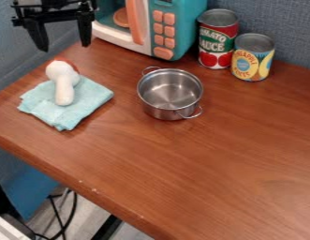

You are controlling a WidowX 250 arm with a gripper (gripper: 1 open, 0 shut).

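Observation:
My gripper hangs at the top left, above and behind the white toy with a red top, its two black fingers apart with nothing visible between them. The toy lies on a folded light blue cloth on the wooden table. A small steel pot with handles stands in the middle.
A teal toy microwave stands at the back, beside a tomato sauce can and a shorter yellow-labelled can. The front and right of the table are clear; its left edge drops to a floor with cables.

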